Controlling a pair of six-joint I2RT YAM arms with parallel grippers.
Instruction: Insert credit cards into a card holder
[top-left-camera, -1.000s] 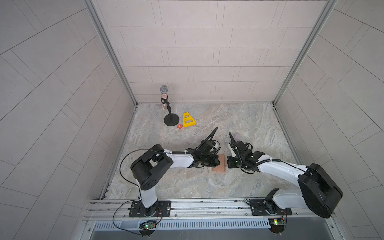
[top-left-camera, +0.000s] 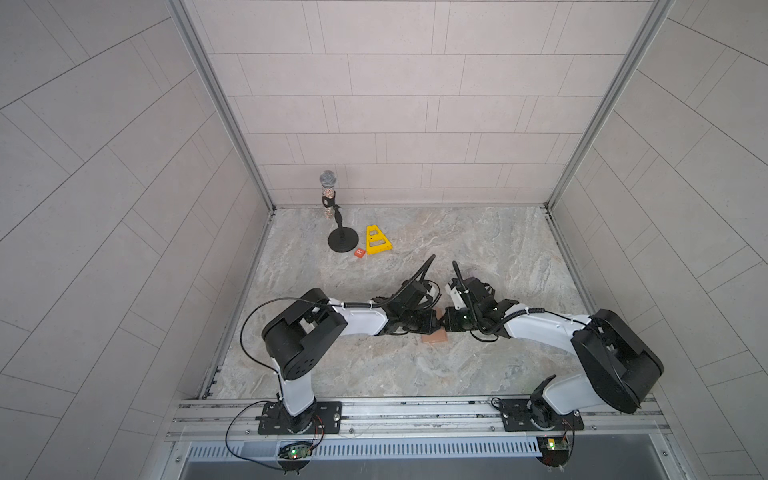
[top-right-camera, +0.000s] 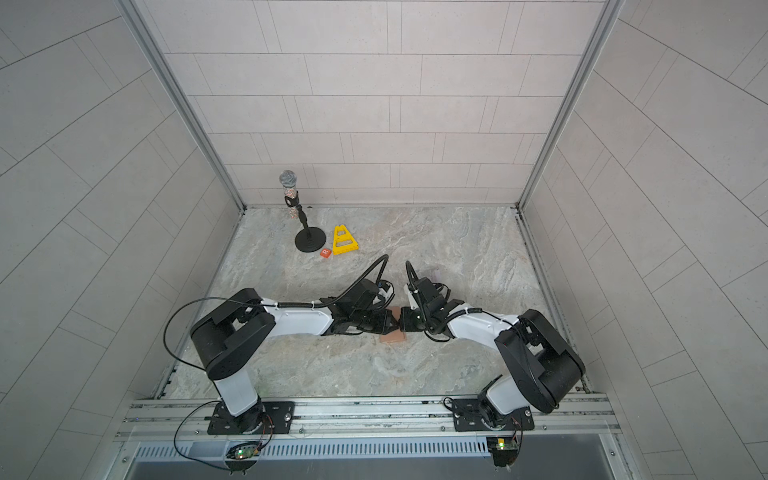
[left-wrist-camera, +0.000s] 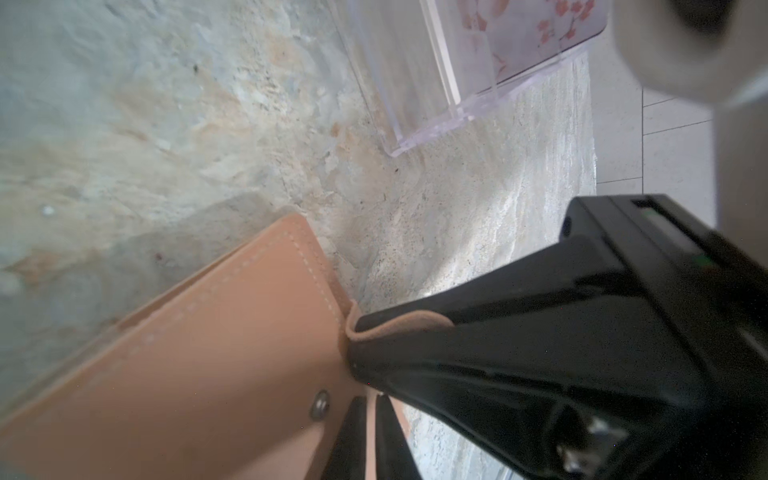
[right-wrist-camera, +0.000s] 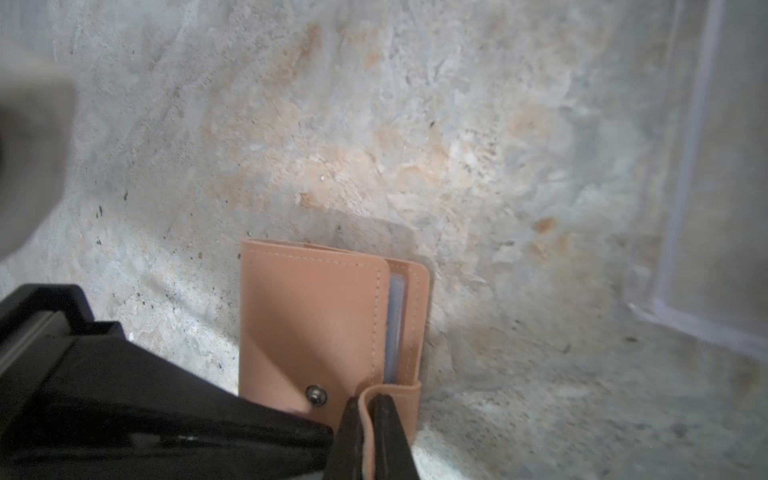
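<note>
A tan leather card holder (right-wrist-camera: 308, 312) with a snap stud lies on the marble table between both grippers, a pale sleeve edge showing inside. My right gripper is at its strap (right-wrist-camera: 400, 389), fingers shut with the strap's thin edge between them. My left gripper is at the holder from the other side, its fingertips close together; whether they grip it is unclear. A clear plastic case (left-wrist-camera: 432, 96) with a flower-printed card (left-wrist-camera: 536, 32) lies nearby, mostly hidden by the arms in the top views.
A microphone stand (top-left-camera: 342, 238), yellow triangular piece (top-left-camera: 377, 249) and small red block (top-left-camera: 360, 253) stand or lie at the back left. The back right and front of the table are clear.
My right gripper has moved left onto the card holder, which now sits slightly further left. The left arm looks nearly unchanged.
</note>
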